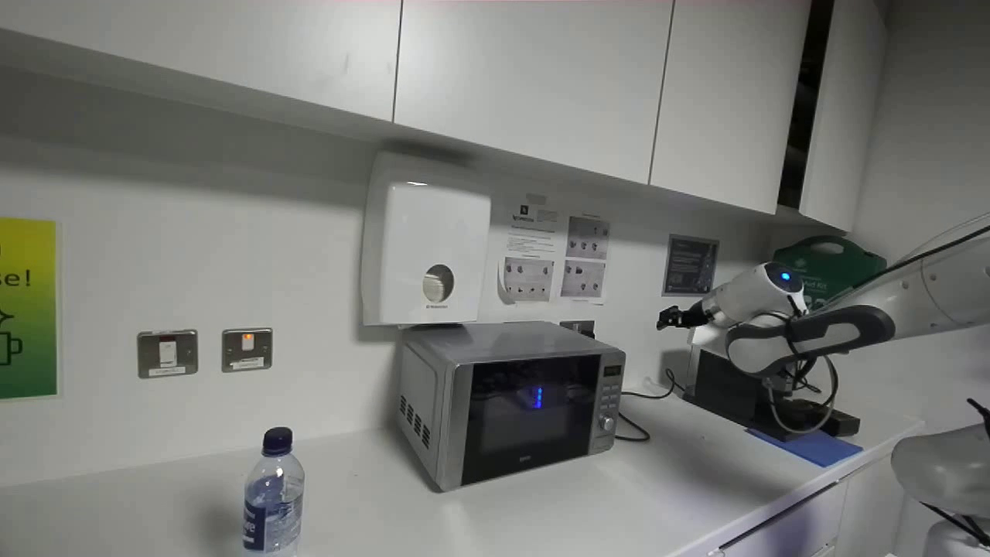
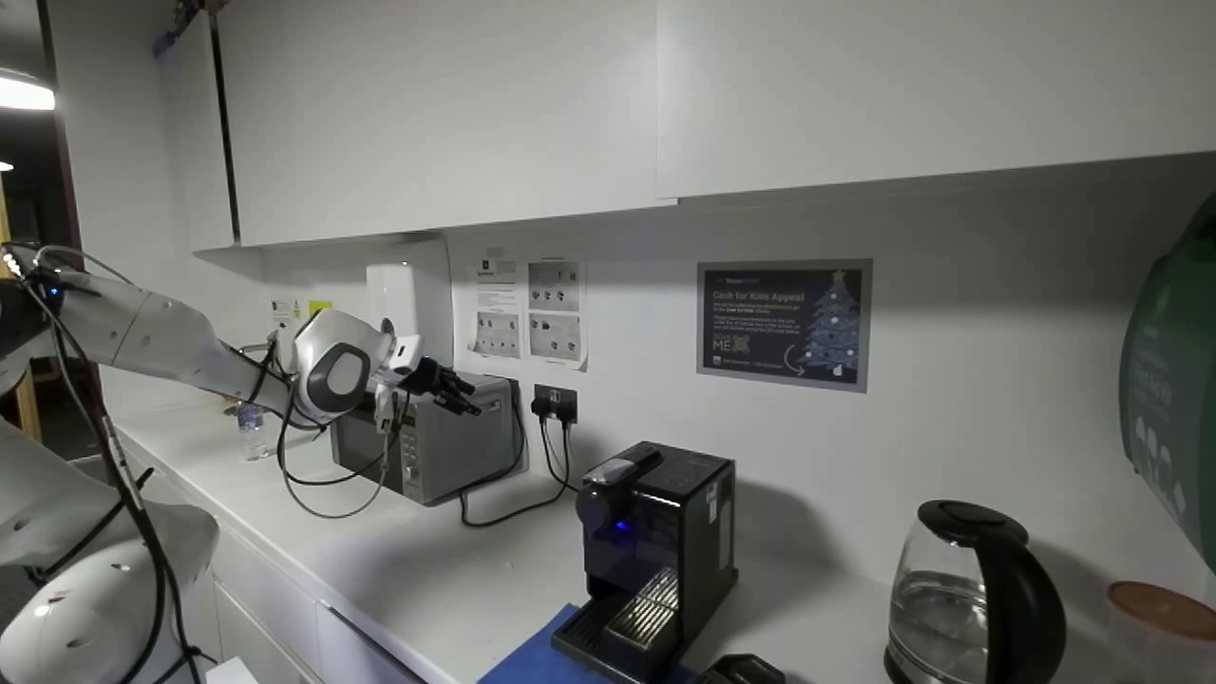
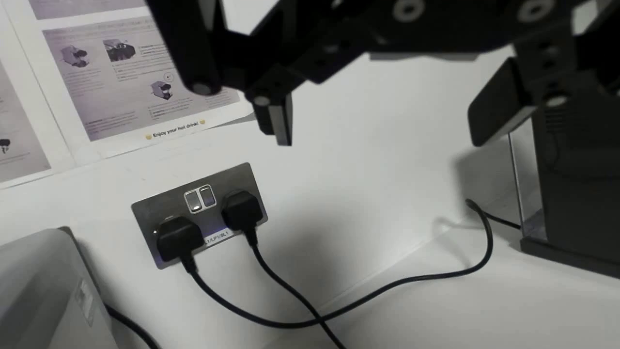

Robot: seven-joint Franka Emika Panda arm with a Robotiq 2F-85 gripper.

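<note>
My gripper stands open, its two fingers wide apart with only bare wall behind the gap. In exterior view 1 the gripper (image 1: 664, 319) is raised above the counter, in the area between the microwave (image 1: 520, 399) and the coffee machine (image 1: 728, 385). Facing it in the wrist view is a wall socket (image 3: 200, 215) with two black plugs. The microwave's side (image 3: 52, 291) shows at lower left there, and the coffee machine (image 3: 581, 174) at the right. Exterior view 2 shows the gripper (image 2: 465, 393) in front of the microwave, touching nothing that I can see.
Black cables (image 3: 401, 282) run across the counter. A water bottle (image 1: 274, 501) stands at the left; a glass kettle (image 2: 946, 593) is beyond the coffee machine. Wall cabinets (image 1: 529, 83) hang overhead. The counter before the microwave is clear.
</note>
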